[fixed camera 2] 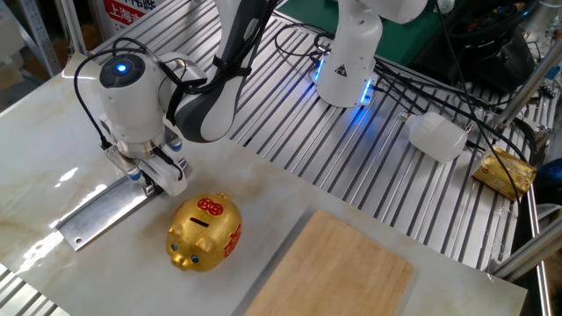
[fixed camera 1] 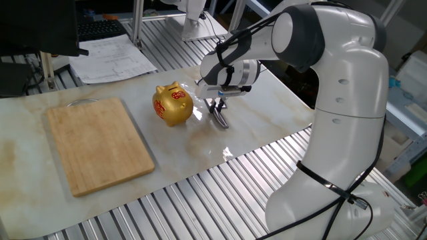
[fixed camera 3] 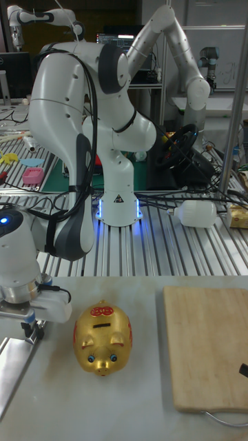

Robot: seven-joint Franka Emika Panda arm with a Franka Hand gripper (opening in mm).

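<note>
A long flat silver metal tool, looking like a cleaver [fixed camera 2: 105, 212], has its broad plate on the left of exterior view 2, with a small hole near one corner. Its curved handle-like end [fixed camera 1: 221, 119] shows below my gripper [fixed camera 1: 217, 107] in exterior view 1. The fingers point down at that end, around or touching it; whether they are closed on it is not clear. In exterior view 3 part of the metal plate [fixed camera 3: 13, 367] shows at the lower left. A golden piggy bank [fixed camera 2: 204, 232] with red markings stands upright beside the gripper, apart from it.
A wooden cutting board [fixed camera 1: 99, 145] lies flat on the marbled tabletop [fixed camera 1: 190, 150], on the piggy bank's other side from the gripper. Papers [fixed camera 1: 110, 59] and a keyboard [fixed camera 1: 100, 29] are at the back. Bare tabletop lies between piggy bank and board.
</note>
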